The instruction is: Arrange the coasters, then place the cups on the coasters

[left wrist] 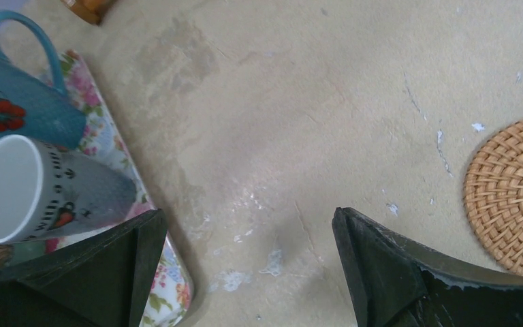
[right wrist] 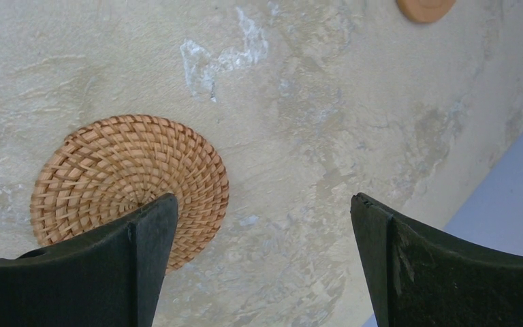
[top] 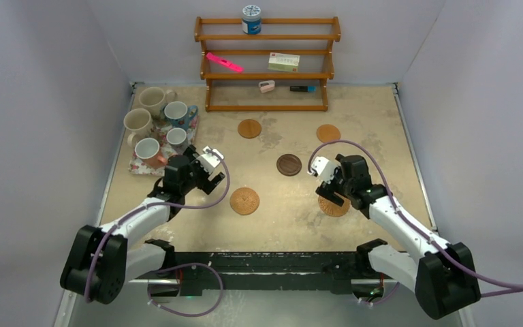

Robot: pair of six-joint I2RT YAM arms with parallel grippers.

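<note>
Several cups stand close together on a floral tray (left wrist: 128, 163) at the left: a small white cup (top: 177, 138), a blue cup (top: 176, 113), a pink cup (top: 149, 151) and cream mugs (top: 138, 121). Just right of the small white cup is my left gripper, open and empty over bare table. Coasters lie flat and bare: a woven one (top: 244, 201) left of centre, a dark one (top: 289, 165) in the middle and two light ones toward the back. My right gripper, open and empty, hangs over another woven coaster (right wrist: 129, 184) and partly hides it.
A wooden rack (top: 266, 75) at the back holds a blue jar (top: 251, 20), a pink item (top: 225, 63), a box (top: 284, 62) and small things. Free table lies between the coasters. Purple cables loop over both arms.
</note>
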